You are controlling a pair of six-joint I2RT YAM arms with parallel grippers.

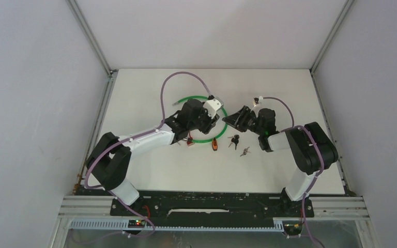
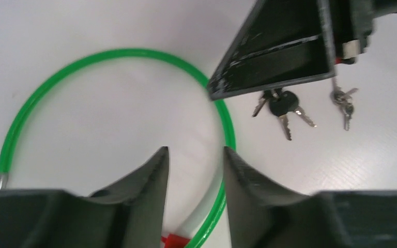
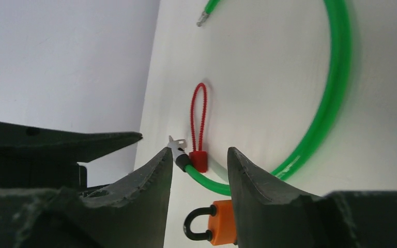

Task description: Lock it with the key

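A green cable lock (image 1: 226,119) (image 2: 226,124) (image 3: 336,62) curves across the table, a metal tip at one end. A red padlock with red cord (image 3: 198,160) lies beside it, as does an orange padlock (image 1: 214,144) (image 3: 219,222) with a black shackle. Two key bunches, one black-headed (image 1: 235,139) (image 2: 281,103), one smaller (image 1: 245,152) (image 2: 345,106), lie to the right. My left gripper (image 1: 212,124) hangs above the cable loop, its fingers apart and empty. My right gripper (image 1: 230,119) faces it from the right, fingers apart with nothing held.
The white table (image 1: 144,170) is clear along its front, back and sides. The two grippers hang close together near the centre. White walls surround the table on the back and sides.
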